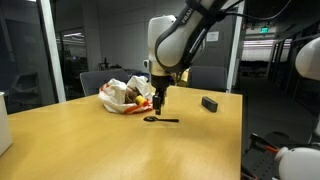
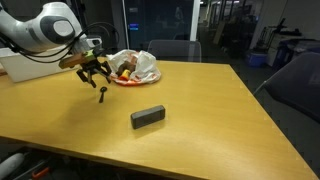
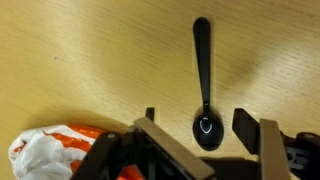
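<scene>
A black spoon (image 3: 204, 75) lies flat on the wooden table, its bowl toward the bottom of the wrist view and its handle pointing up. In exterior view 1 the spoon (image 1: 160, 120) rests just in front of the gripper (image 1: 157, 104), which hangs above the tabletop. The gripper stands part open, its two dark fingertips on either side of the spoon's bowl, with clear gaps between. Nothing is held. From exterior view 2, the spoon (image 2: 102, 95) shows below the gripper (image 2: 96, 79).
A white and orange bag (image 1: 120, 96) with yellow and red items lies behind the gripper. A dark grey block (image 2: 148, 117) sits apart on the table. Wide areas of the tabletop (image 2: 215, 105) are bare.
</scene>
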